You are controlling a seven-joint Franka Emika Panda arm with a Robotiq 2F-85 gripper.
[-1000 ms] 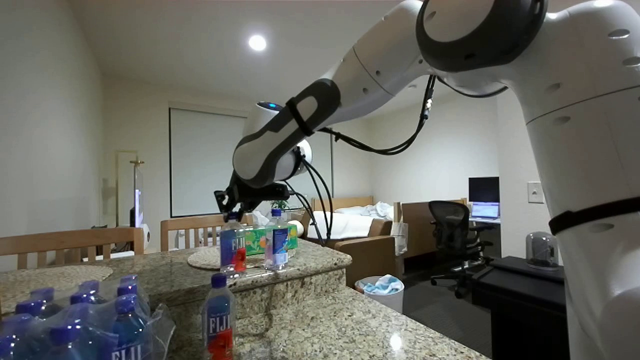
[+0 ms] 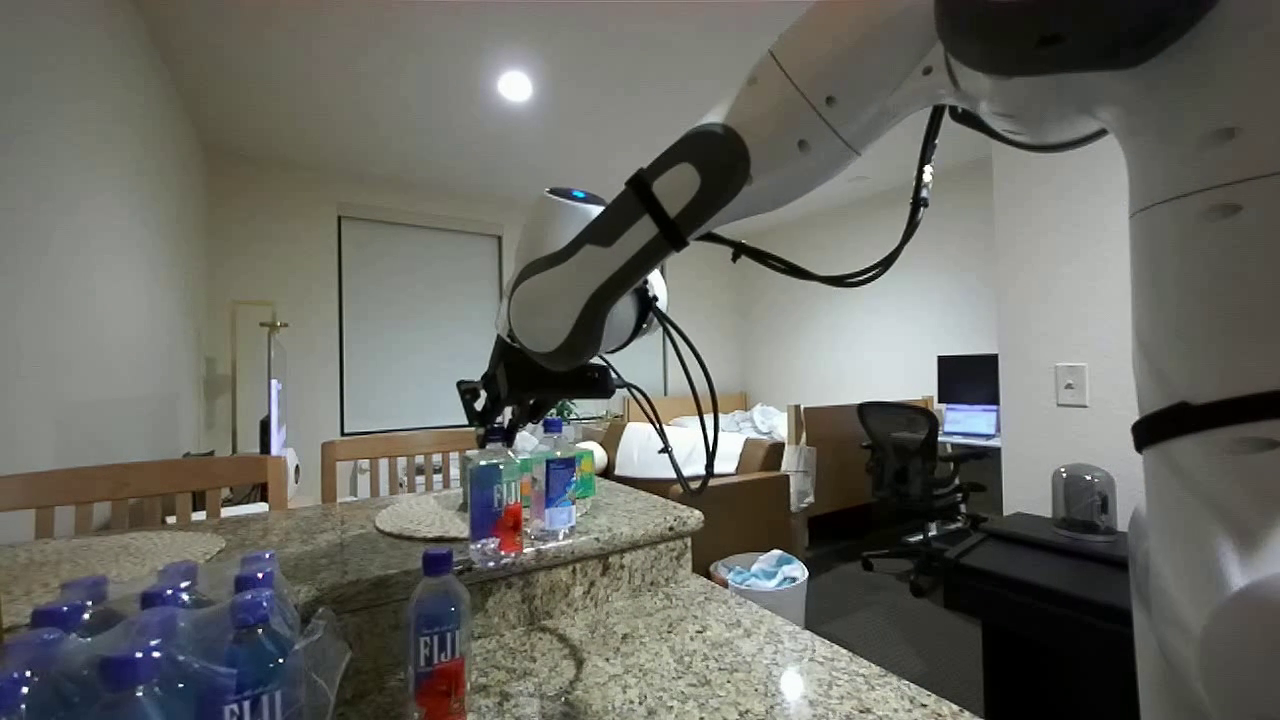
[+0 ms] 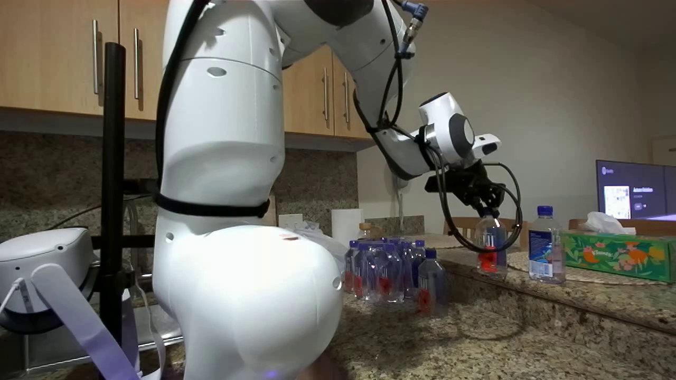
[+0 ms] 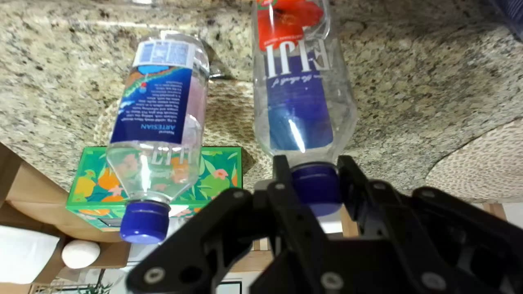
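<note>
My gripper is shut on the blue cap of a clear Fiji water bottle [image 4: 306, 105], one finger on each side of the cap. In exterior view 1 this held bottle [image 2: 494, 510] is upright at the front edge of the raised granite counter; whether its base touches the stone I cannot tell. Close beside it stands a second Fiji bottle [image 2: 554, 486], apart from my gripper. On the lower counter a third bottle [image 2: 439, 636] stands alone, near a plastic-wrapped pack of several bottles [image 2: 156, 648].
Behind the two upper bottles lies a green floral tissue box [image 3: 618, 255] on a woven placemat [image 2: 420, 516]. Wooden chairs [image 2: 144, 480] line the far side. The lower counter [image 2: 696, 660] is clear toward the right.
The arm and the held bottle have moved a little to the right in exterior view 1, closer to the second bottle. The other bottles have stayed put.
</note>
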